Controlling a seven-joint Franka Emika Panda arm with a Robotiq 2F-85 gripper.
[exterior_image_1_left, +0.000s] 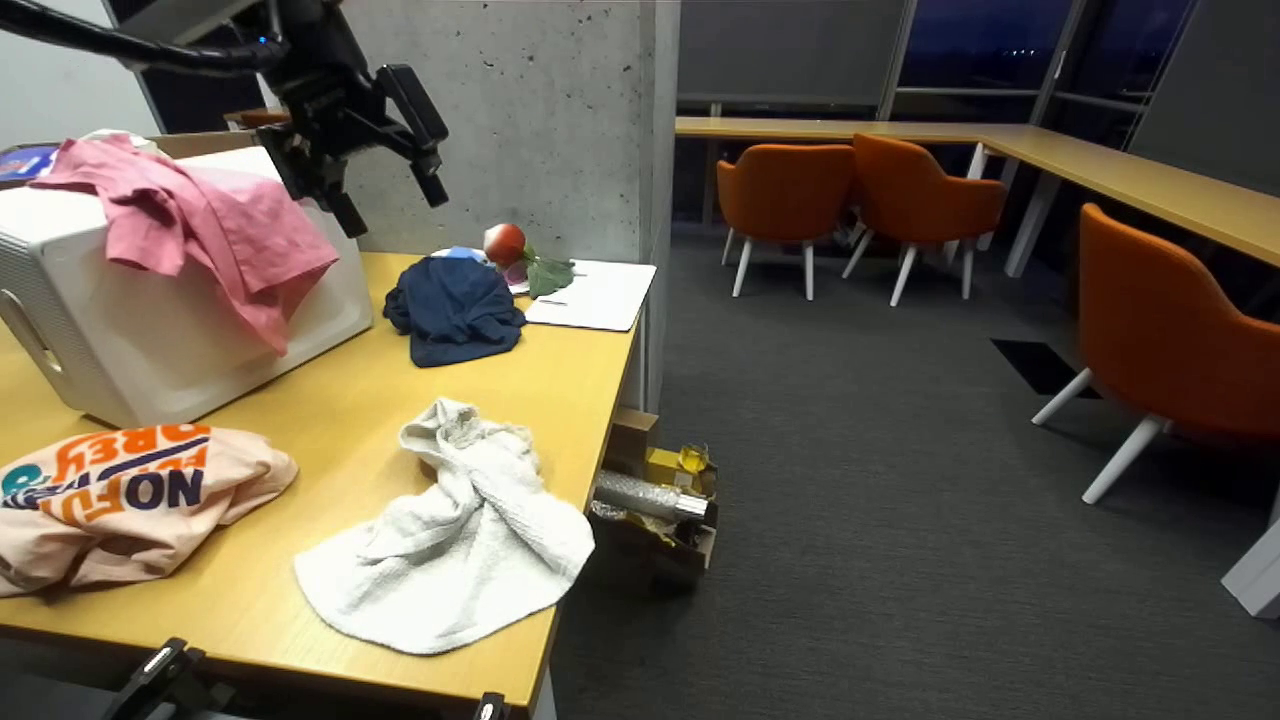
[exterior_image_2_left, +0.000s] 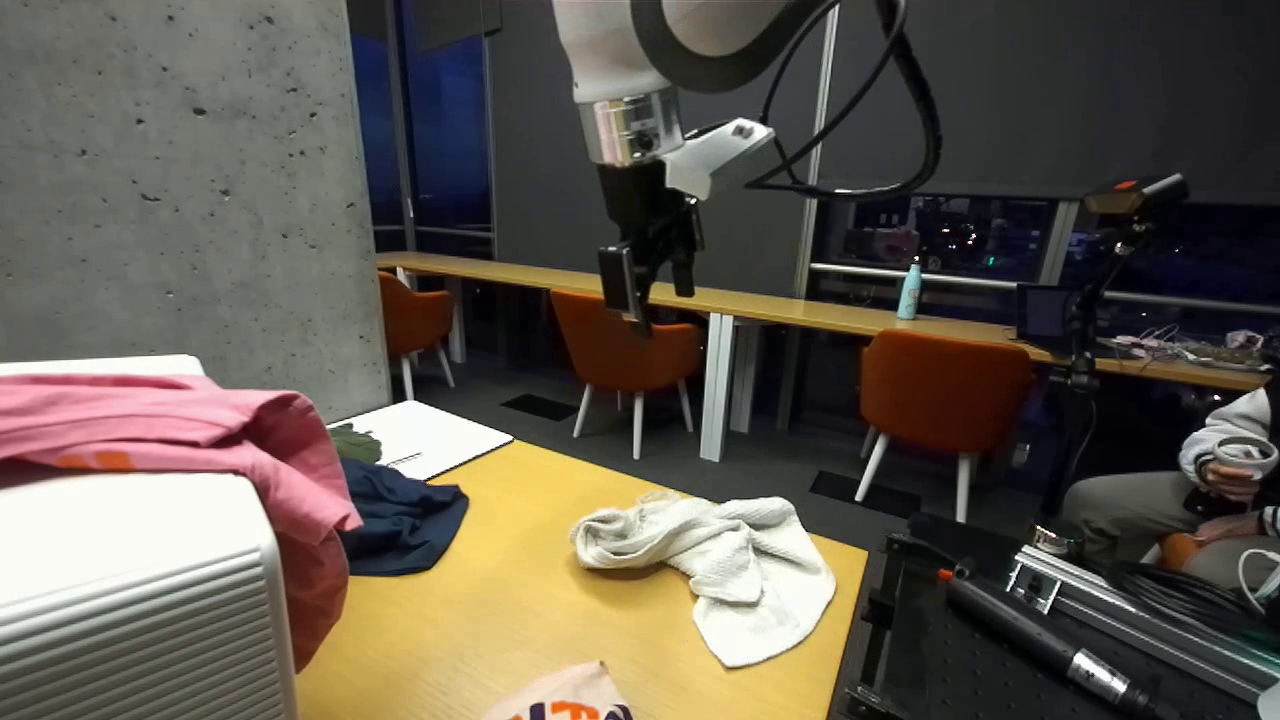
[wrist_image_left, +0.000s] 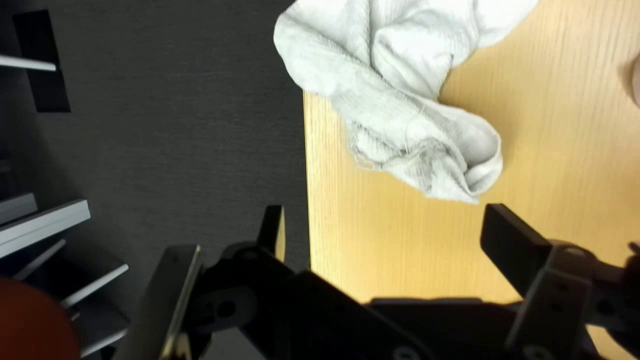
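Note:
My gripper is open and empty, held high above the table in exterior view 1. In exterior view 2 the gripper hangs well above the tabletop. A crumpled white towel lies near the table's right edge, its bunched end toward the back. The wrist view has this towel beyond the fingertips, apart from them. A navy cloth is heaped farther back. Over the white box drapes a pink cloth. A peach cloth with printed letters lies at the front left.
A white board rests at the back corner, with a red and white object and a green leaf beside it. Bare tabletop separates the cloths. The table's right side drops to the floor, where an open carton stands.

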